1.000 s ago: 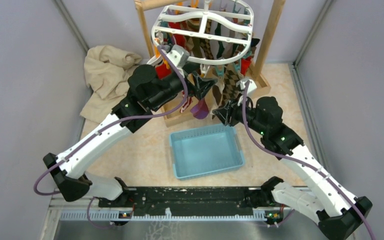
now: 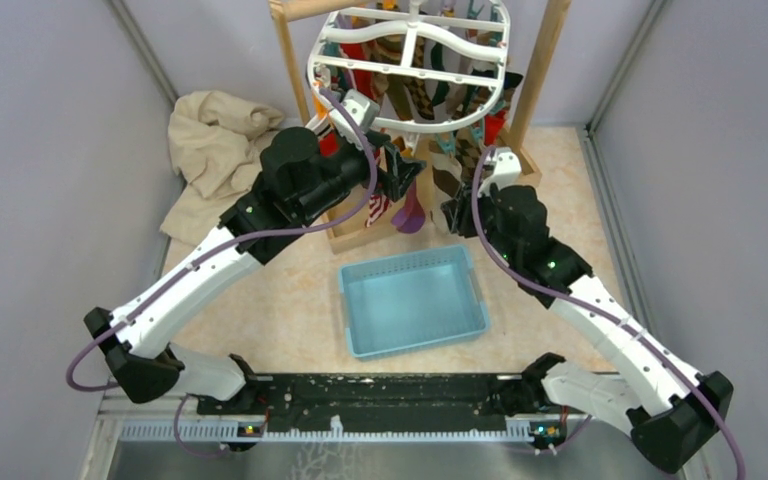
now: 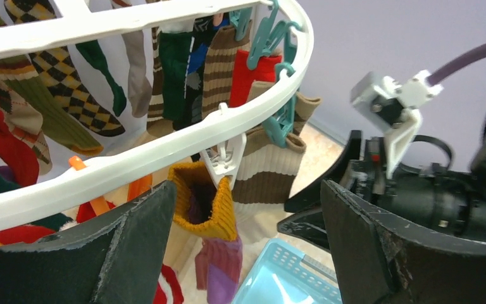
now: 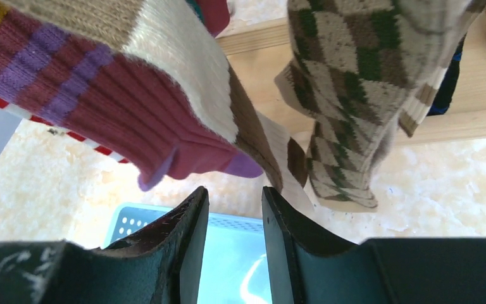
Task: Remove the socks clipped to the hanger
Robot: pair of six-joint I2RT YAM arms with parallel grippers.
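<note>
The white hanger carries several clipped socks. In the left wrist view, a yellow-cuffed sock hangs from a white clip between the spread fingers of my open left gripper; its lower part is purple and maroon. To its right hangs a brown-and-cream striped sock. My right gripper is part open below the hanging socks, with no sock visibly clamped. A brown-and-cream sock edge comes close to one fingertip; contact cannot be told. Beyond it hangs a green-and-cream checked sock.
A blue basket stands empty on the table in front of the hanger. The wooden stand frames the hanger. Beige cloth lies at the back left. Both grippers are close together under the hanger's front rim.
Over the last second my right gripper has moved slightly up and right in the top view. The purple sock has swung right. My left gripper has shifted only a little.
</note>
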